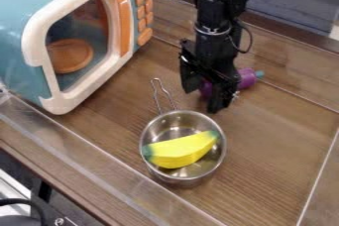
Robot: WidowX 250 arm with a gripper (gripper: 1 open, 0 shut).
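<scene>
My black gripper [211, 83] is lowered over the purple eggplant [247, 78], which lies on the wooden table and is partly hidden behind it. Whether the fingers are around the eggplant or how wide they stand is hard to tell. A steel pot [200, 170] with a wire handle holds a yellow banana [181, 150] at the front centre.
A toy blue and white microwave [43, 7] with an open window and an orange plate inside stands at the left. The table [279, 161] is clear to the right, with a wall behind.
</scene>
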